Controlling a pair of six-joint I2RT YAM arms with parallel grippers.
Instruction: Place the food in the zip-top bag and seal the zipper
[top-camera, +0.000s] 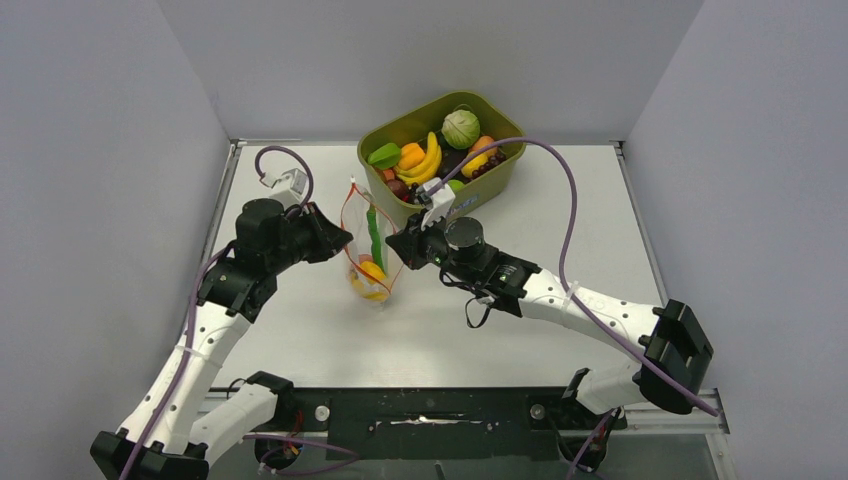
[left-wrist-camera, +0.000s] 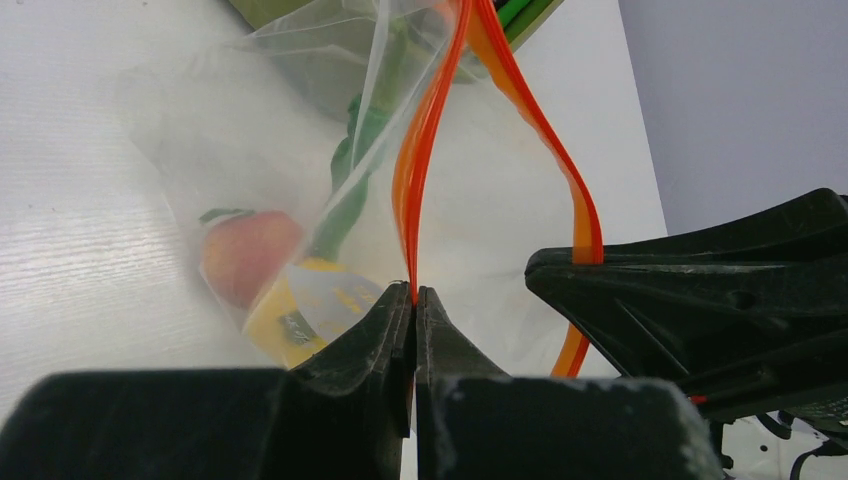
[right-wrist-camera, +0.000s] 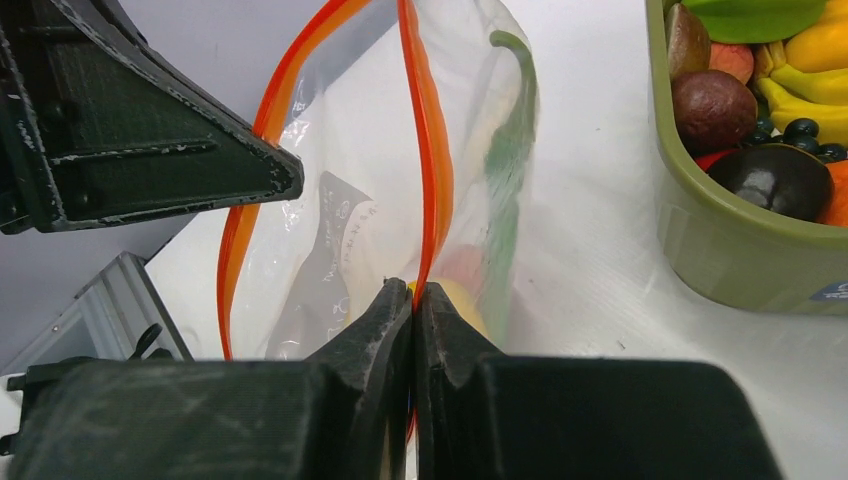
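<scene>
A clear zip top bag (top-camera: 361, 212) with an orange zipper rim hangs between my two grippers, its mouth parted. My left gripper is shut on one side of that rim, where the orange strip (left-wrist-camera: 408, 200) runs down between its fingertips. On the opposite side my right gripper is likewise shut on the rim. Through the plastic show a red round fruit (left-wrist-camera: 250, 255), a long green vegetable (left-wrist-camera: 345, 205) and something yellow (top-camera: 372, 272) near the bottom of the bag. Folds and glare blur these foods.
Behind the bag stands a green bin (top-camera: 375, 137) full of toy produce, close to my right gripper. White table (top-camera: 570, 210) lies bare to the right and in front. Grey walls bound the sides and back.
</scene>
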